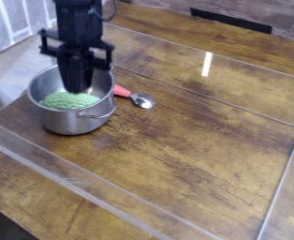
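A steel pot [75, 120] with green contents [68, 100] stands on the wooden table [199, 159] at the left. Behind it lies a spoon [140, 100] with a red handle, partly hidden by the pot. My black gripper [76, 77] hangs over the pot, blurred, its lower end at about rim height. Whether it is open or shut is unclear, and I see nothing held.
The right and front of the table are clear. Pale strips cross the surface, and a wall or panel stands along the back.
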